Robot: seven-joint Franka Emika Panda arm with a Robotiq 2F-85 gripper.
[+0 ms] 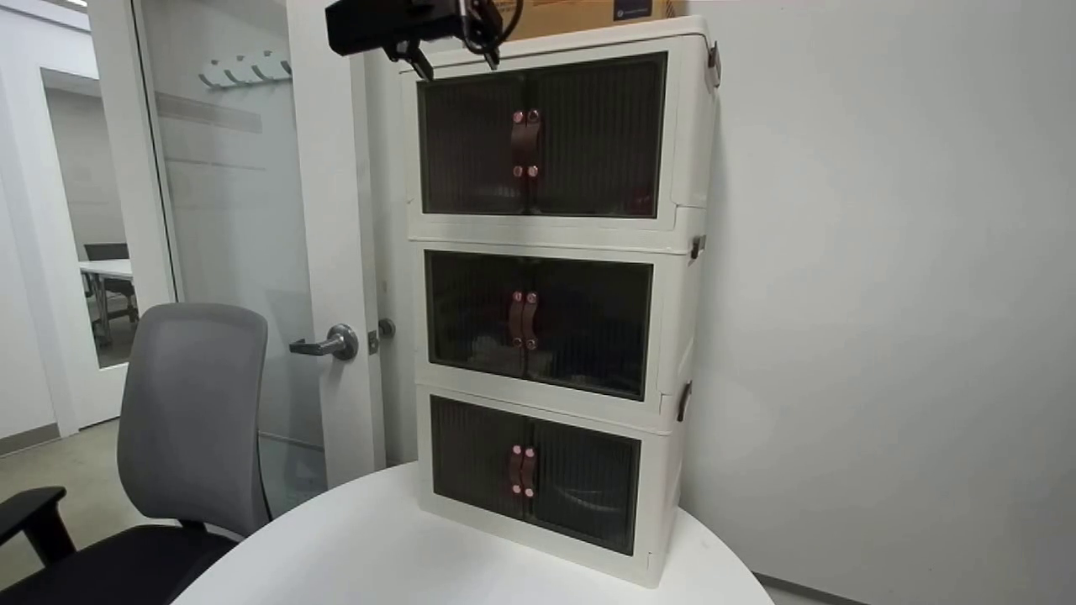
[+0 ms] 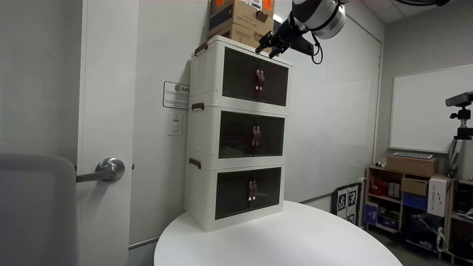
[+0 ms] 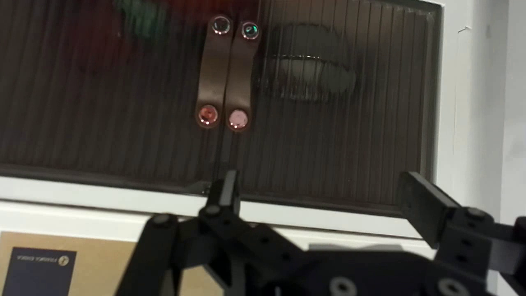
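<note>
A white cabinet (image 1: 565,232) of three stacked units stands on a round white table (image 1: 403,534). Each unit has dark ribbed double doors, all closed, with brown strap handles at the middle. My gripper (image 1: 461,71) hangs high by the upper left of the top doors; in the second exterior view the gripper (image 2: 264,54) is near the top front edge. The wrist view looks upside down at the top unit, its two straps (image 3: 214,74) side by side beyond the fingers. There the gripper is open, nothing between its fingers.
Cardboard boxes (image 2: 248,22) sit on top of the cabinet, close to the arm. A rounded container (image 3: 310,64) shows dimly behind one top door, with red and green shapes behind the other. A grey chair (image 1: 192,403) stands at left. The table's front is clear.
</note>
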